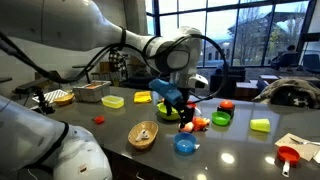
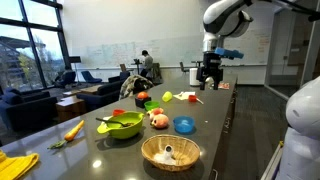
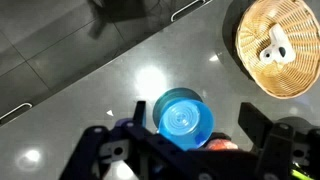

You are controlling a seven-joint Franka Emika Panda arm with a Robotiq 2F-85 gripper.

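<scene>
My gripper [image 1: 181, 107] hangs above the table with its fingers wide open and nothing between them. In the wrist view, one dark finger [image 3: 118, 150] is at the lower left and the other at the lower right. A round blue bowl [image 3: 185, 121] shows below, framed by the gap between the fingers. From outside, the blue bowl [image 2: 184, 125] rests on the dark table, clear of the gripper. A wicker basket [image 3: 284, 45] near it holds a small white item [image 3: 277, 43].
A large green bowl [image 2: 120, 125] stands close by, with round toy food [image 2: 159, 120] beside it. A smaller green bowl [image 1: 221, 118], a yellow piece [image 1: 260, 125] and a red pan [image 1: 289, 156] lie elsewhere on the table. A yellow cloth [image 2: 16, 165] is at one end.
</scene>
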